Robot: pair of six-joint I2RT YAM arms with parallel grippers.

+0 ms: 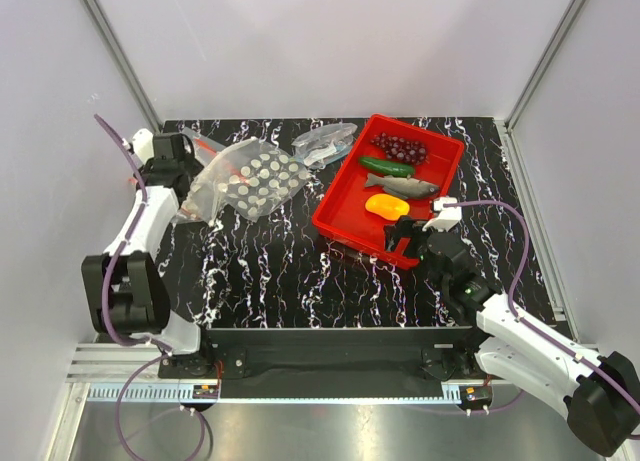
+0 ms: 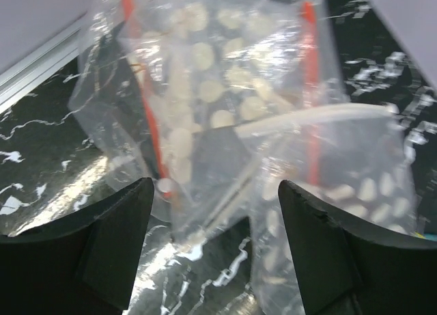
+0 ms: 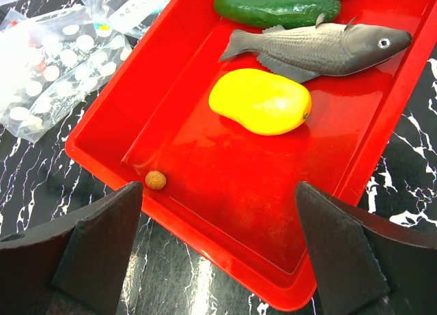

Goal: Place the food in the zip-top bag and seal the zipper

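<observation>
In the top view, a clear bag with white dots (image 1: 262,184) lies flat at the left. Its left end has a white bar (image 2: 314,118) and overlaps a second dotted bag with orange-red strips. My left gripper hangs over this end, open, with its fingers apart and the film below them. The red tray (image 1: 335,213) holds grapes (image 1: 400,148), a cucumber (image 1: 388,167), a fish (image 1: 405,186), a yellow mango (image 1: 386,207) and a small brown ball (image 3: 156,180). My right gripper stands open above the tray's near edge, nothing between its fingers.
Another clear bag (image 1: 323,144) lies behind, between the dotted bag and the tray. The dark marbled table (image 1: 270,281) is bare at the front and middle. A pale wall (image 1: 320,61) closes the back.
</observation>
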